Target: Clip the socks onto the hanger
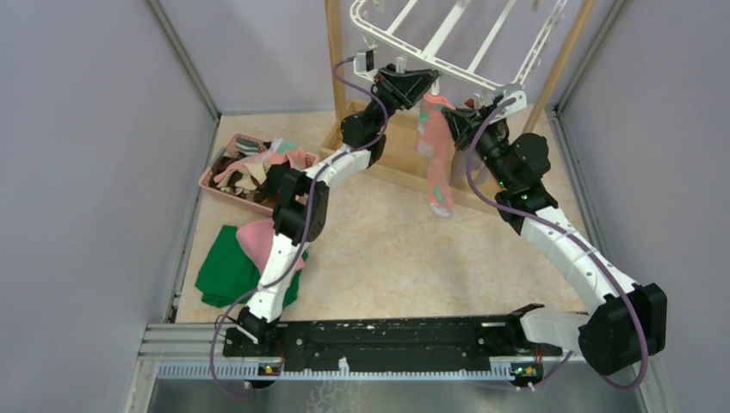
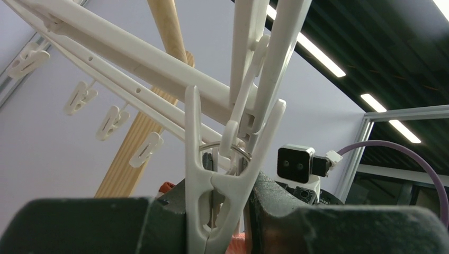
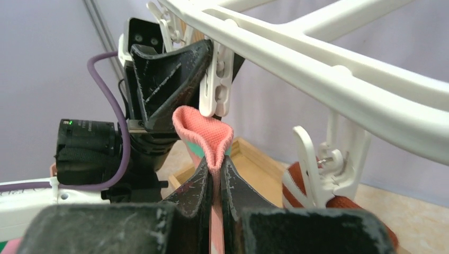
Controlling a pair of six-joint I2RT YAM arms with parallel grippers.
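Observation:
A white hanger (image 1: 430,58) with hanging clips spans the top back. My left gripper (image 1: 427,83) is shut on a white clip, which fills the middle of the left wrist view (image 2: 233,196). Just under that clip, my right gripper is shut on a pink sock (image 3: 203,129) with green patches, gripped below its folded top edge and dangling down. The top edge is close beneath the clip; whether it is between the clip's sides I cannot tell. A rust striped sock (image 3: 294,185) hangs at the neighbouring clip to the right.
A wooden box (image 1: 396,176) lies below the hanger between wooden posts (image 1: 559,60). A pink basket (image 1: 207,185) of socks is at left, with green cloth (image 1: 219,275) and pink cloth in front of it. The middle front of the table is clear.

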